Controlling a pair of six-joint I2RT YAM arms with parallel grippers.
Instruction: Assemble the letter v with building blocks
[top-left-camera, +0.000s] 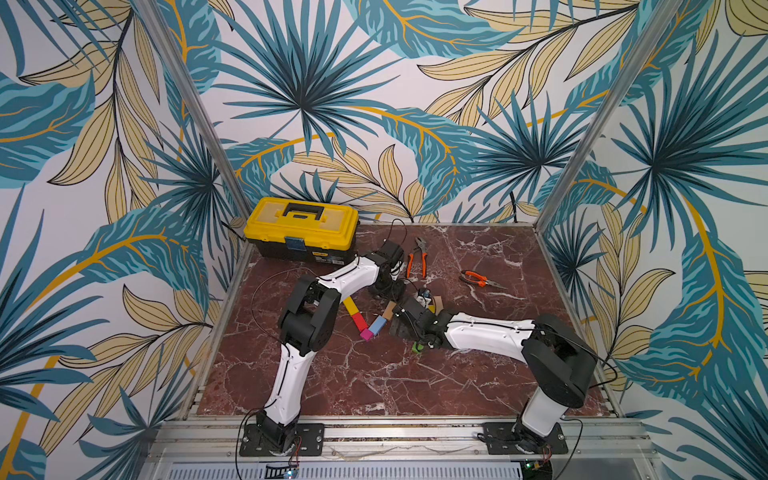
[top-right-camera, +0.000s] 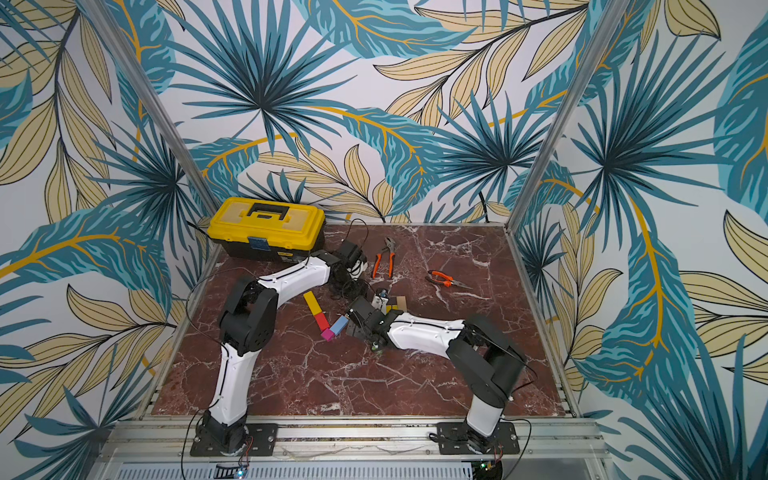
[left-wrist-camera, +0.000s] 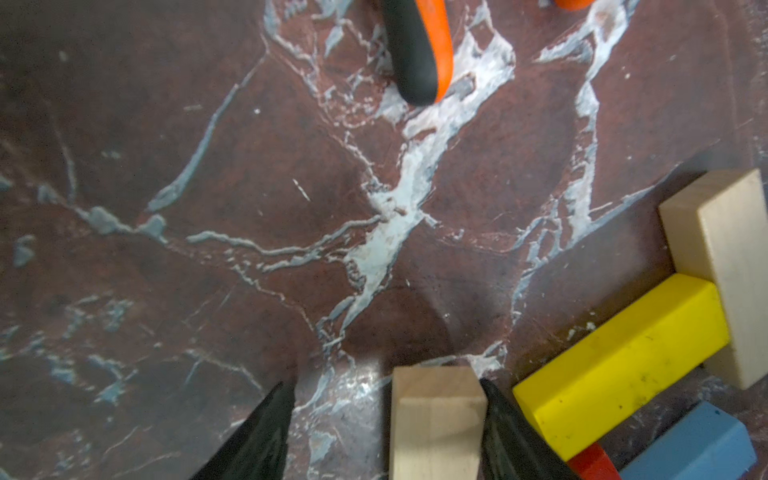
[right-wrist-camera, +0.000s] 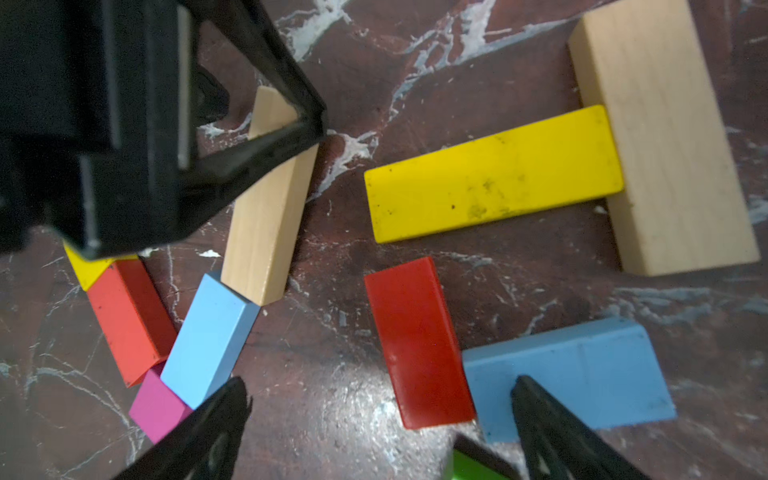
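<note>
A V shape lies on the table: yellow (top-left-camera: 350, 305) and red (top-left-camera: 358, 321) blocks form the left arm, a magenta block (top-left-camera: 366, 334) the point, a blue block (top-left-camera: 377, 325) and a wooden block (top-left-camera: 389, 310) the right arm. My left gripper is part open around that wooden block (left-wrist-camera: 438, 424); its right finger is close against the wood, with a gap on the left. My right gripper stands open above the loose blocks, one finger overlapping a second blue block (right-wrist-camera: 568, 376) in view; nothing is held.
Beside the V lie a loose red block (right-wrist-camera: 420, 344), a yellow block (right-wrist-camera: 492, 176), a wooden block (right-wrist-camera: 664, 136) and a green block (right-wrist-camera: 476, 466). Orange-handled pliers lie behind, a toolbox (top-left-camera: 304, 224) back left. The front table is clear.
</note>
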